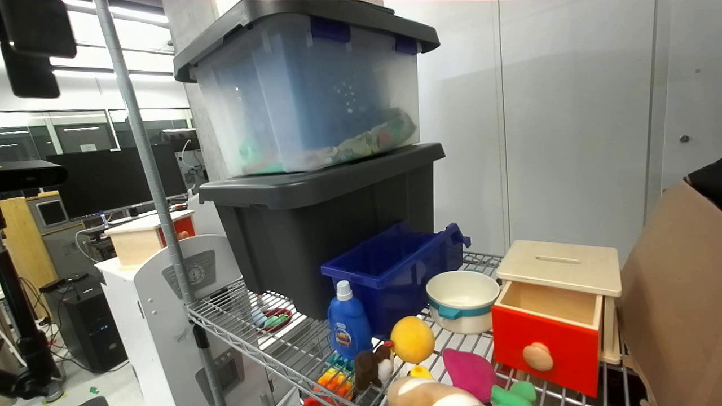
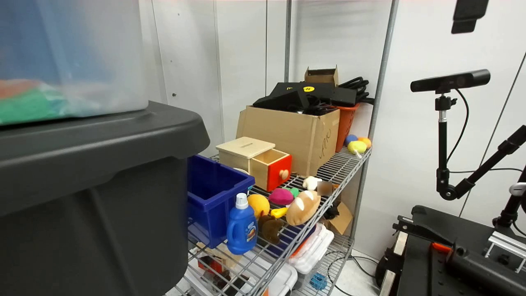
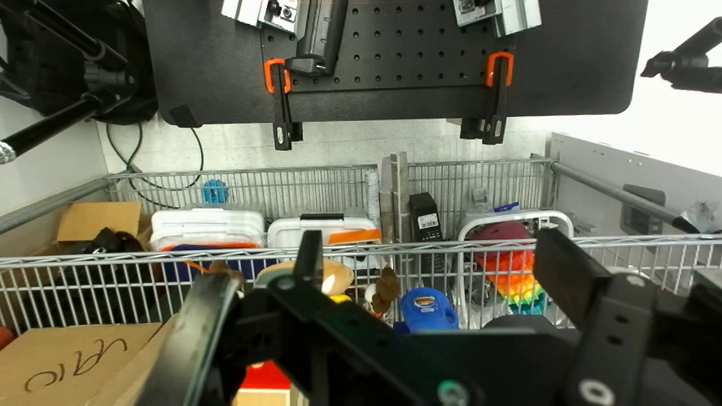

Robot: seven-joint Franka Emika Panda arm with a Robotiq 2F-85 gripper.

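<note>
In the wrist view my gripper is open, its dark fingers spread wide with nothing between them. Beyond it is a wire shelf (image 1: 250, 345) of toys. A wooden box with a red-fronted drawer (image 1: 545, 345) stands there, the drawer pulled out and its visible inside empty. Left of it are a cream pot (image 1: 467, 323) with a teal band and an open blue bin (image 1: 414, 270). In front sit a blue detergent bottle (image 1: 348, 325), a yellow-orange ball (image 1: 413, 339), a pink-and-green plush (image 1: 469, 374) and a tan plush (image 1: 426, 393).
A black lidded tote (image 1: 318, 237) with a clear tote (image 1: 308, 95) on it blocks one shelf end. A cardboard box (image 2: 281, 135) stands beyond the drawer box. A black table (image 3: 210, 74) with a pegboard lies across a floor gap from the shelf.
</note>
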